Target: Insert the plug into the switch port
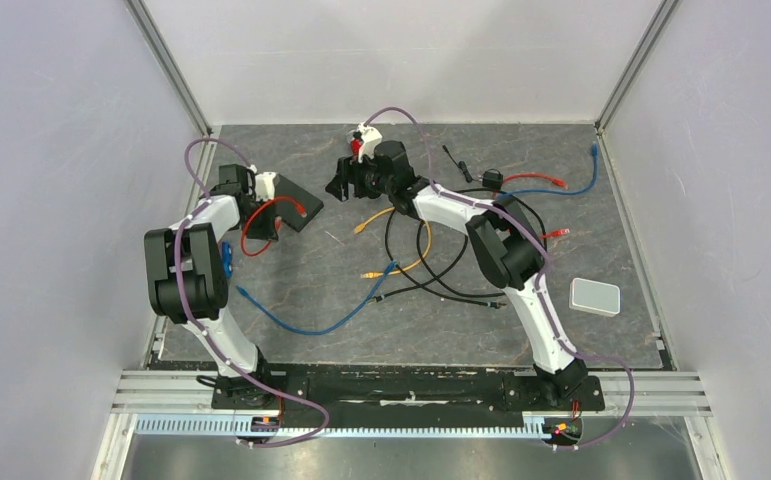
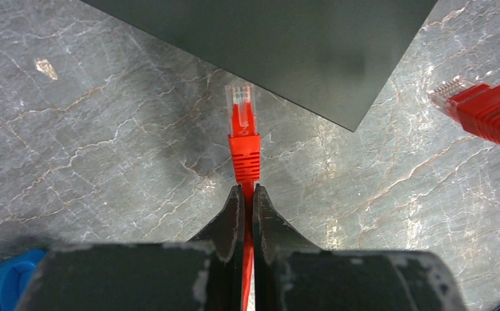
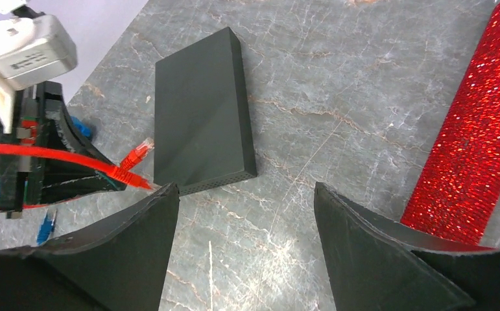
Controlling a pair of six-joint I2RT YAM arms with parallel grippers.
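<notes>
A dark flat box [image 1: 297, 200], seemingly the switch, lies at the left of the mat; no port is clearly visible. My left gripper is shut on a red cable, whose plug [image 2: 244, 146] points at the box's near edge. Another red plug [image 2: 487, 113] is right of the box corner in the left wrist view. My right gripper stands open, nothing between its fingers, facing the box [image 3: 202, 110] from the right.
A red glittery cylinder [image 3: 461, 142] lies beside my right gripper. Blue, yellow and black cables cover the middle and right. A white case [image 1: 594, 296] sits at front right.
</notes>
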